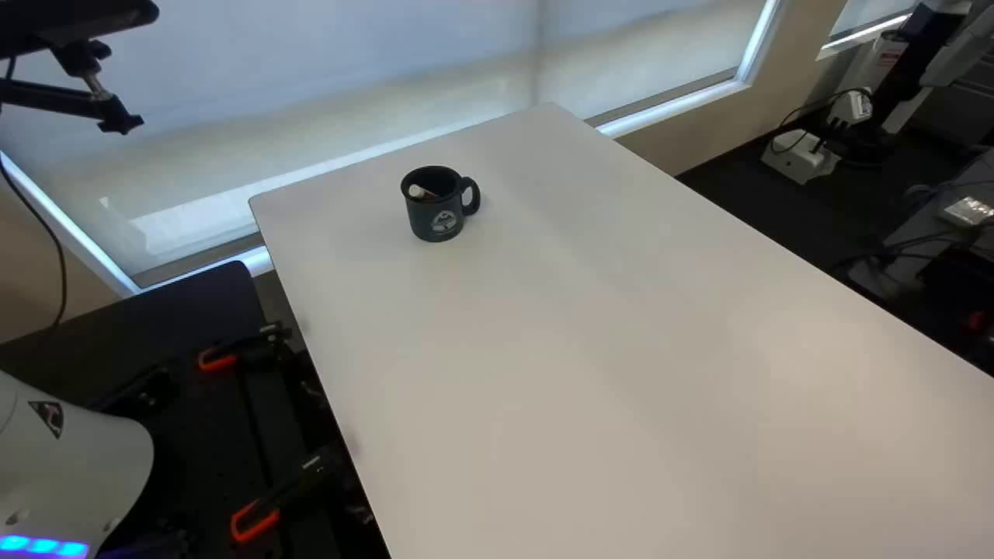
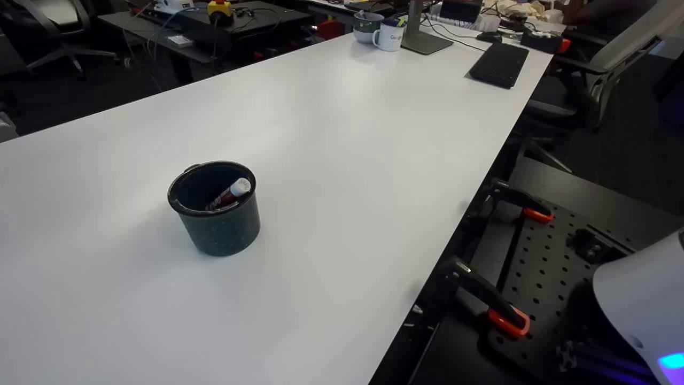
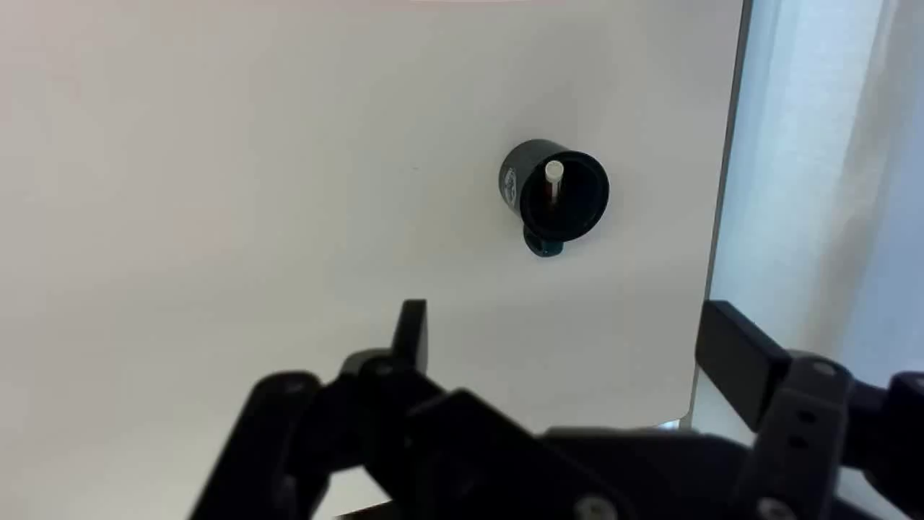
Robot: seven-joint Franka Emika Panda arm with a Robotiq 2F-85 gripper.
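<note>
A dark mug (image 1: 435, 216) with a round logo and a side handle stands upright on the white table. Inside it leans a small tube (image 2: 232, 192) with a white cap, its lower part hidden by the mug's wall. From above, the wrist view shows the same mug (image 3: 523, 182) and the tube's white cap (image 3: 554, 170). My gripper is open, its fingers wide apart with nothing between them, and it hangs high over the table, apart from the mug. Neither exterior view shows the gripper.
The table (image 1: 596, 391) is bare around the mug. Clamps with orange tips (image 2: 510, 323) lie along the arm's mount by the table edge. A window blind (image 1: 326, 84) borders one side. Far off stand a white mug (image 2: 388, 37), a keyboard (image 2: 500, 64) and a monitor stand.
</note>
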